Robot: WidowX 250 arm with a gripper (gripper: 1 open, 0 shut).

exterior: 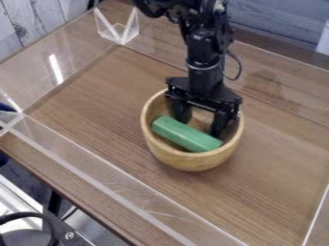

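A wooden bowl point(191, 159) stands on the wooden table, with a green block point(186, 134) lying tilted in its front part. My black gripper point(202, 114) reaches down from above into the back of the bowl, behind the block, its two fingers apart. Whether anything dark lies between or under the fingers is hard to tell.
The wooden table top point(84, 115) is clear to the left and right of the bowl. Clear plastic strips run along the left and front. A black cable lies at the lower left corner.
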